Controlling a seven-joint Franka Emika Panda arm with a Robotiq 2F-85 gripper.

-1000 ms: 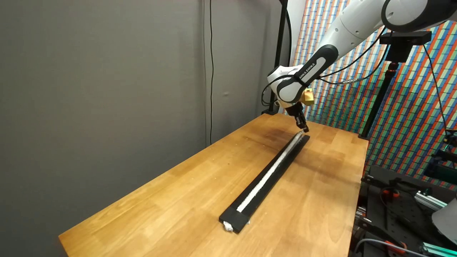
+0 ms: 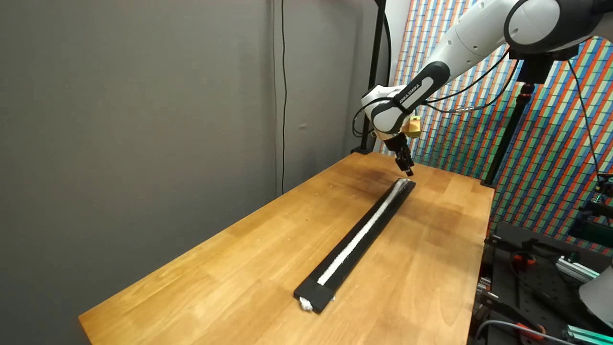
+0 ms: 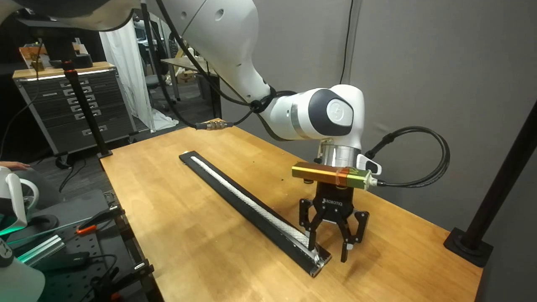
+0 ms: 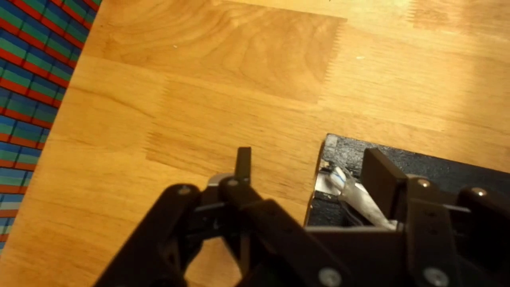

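Note:
A long black channel board (image 2: 305,281) lies on the wooden table, with a white braided strip (image 2: 362,233) running down its groove. Exterior view 2 shows the strip's narrow, silvery near end (image 3: 316,256) at the board's end; in the wrist view this frayed end (image 4: 359,203) rests in the slot. My gripper (image 3: 328,247) hangs over that end of the board, its fingers apart with nothing visible between them. One finger (image 4: 382,177) is above the board beside the strip end. The other finger (image 4: 244,162) is over bare wood off the board's end.
Bare tabletop (image 2: 230,276) surrounds the board. A black post (image 3: 470,241) stands at the table's corner near the arm. Beyond the table's side edge is a dark cart (image 3: 80,251) with tools and parts.
My gripper has risen slightly. The strip's end, earlier reaching up to the fingertips, now lies lower on the board, apart from them. The board has not moved.

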